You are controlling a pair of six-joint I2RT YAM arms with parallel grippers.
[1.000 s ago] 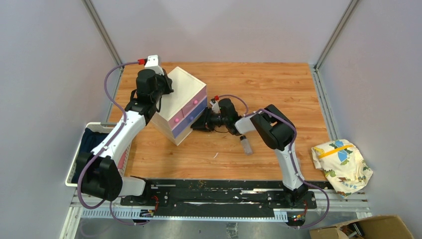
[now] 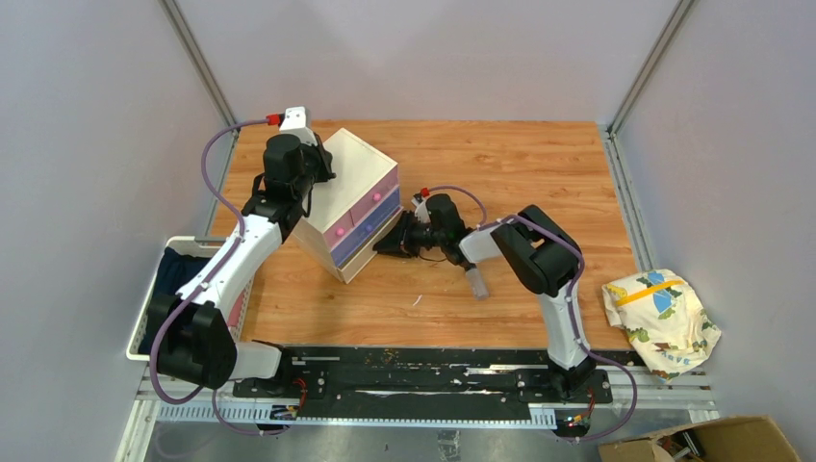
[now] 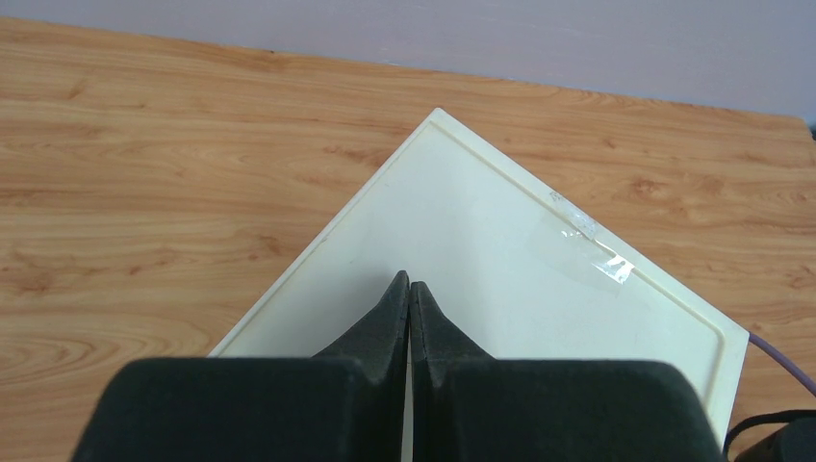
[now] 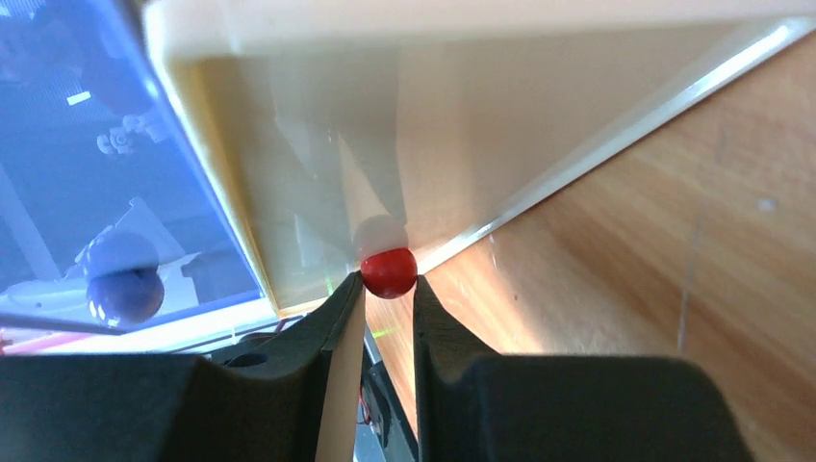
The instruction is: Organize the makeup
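Observation:
A cream cabinet (image 2: 358,175) stands at an angle on the left of the table. Its front has two pink drawers (image 2: 374,197), a blue drawer (image 2: 368,231) and a cream bottom drawer (image 2: 352,266) standing slightly out. My left gripper (image 2: 332,176) is above the cabinet top; in the left wrist view its fingertips meet with nothing between them. At the bottom drawer is my right gripper, its fingertips against both sides of a red knob (image 4: 390,273). A small clear tube with a dark cap (image 2: 476,280) lies beneath the right arm.
A white basket (image 2: 140,339) with dark cloth stands left of the table. To the right lies a patterned pouch (image 2: 664,322), with a cardboard box (image 2: 760,438) below it. The table's right and back areas are clear.
The left arm has stayed still.

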